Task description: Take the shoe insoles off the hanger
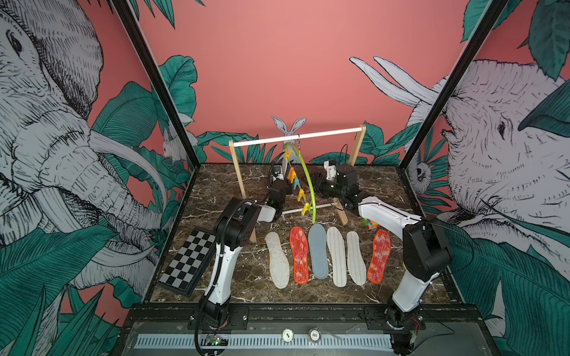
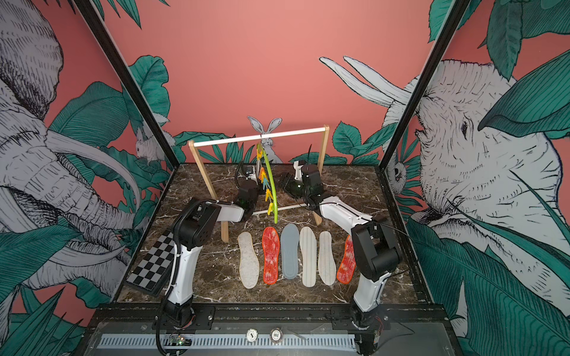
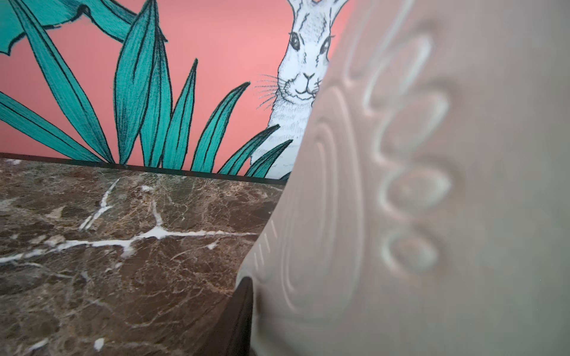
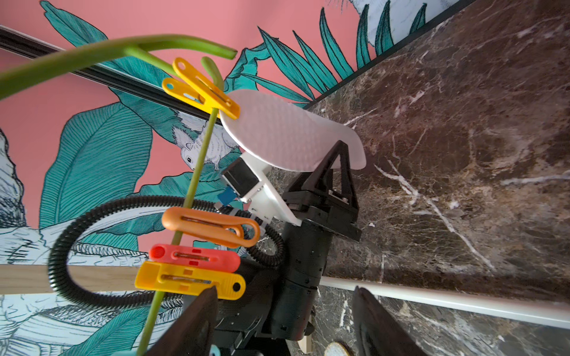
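A green hanger point(image 2: 270, 178) with coloured clothespins hangs from the white bar point(image 1: 267, 139). One pale insole hangs from the yellow clothespin at its end and fills much of the left wrist view. My left gripper is at that insole's lower part, one finger along its edge; whether it grips is unclear. My right gripper stands open near the clothespins, nothing between its fingers. Insoles lie in a row on the table: white point(image 1: 277, 261), red point(image 1: 299, 255), grey point(image 1: 318, 252), two more white, and another red point(image 1: 378, 255).
The wooden stand point(image 1: 237, 169) frames both grippers. A checkerboard board point(image 1: 187, 261) lies at the left beside my left arm. A small colourful object point(image 1: 371, 223) sits under the right arm. The back corners of the table are clear.
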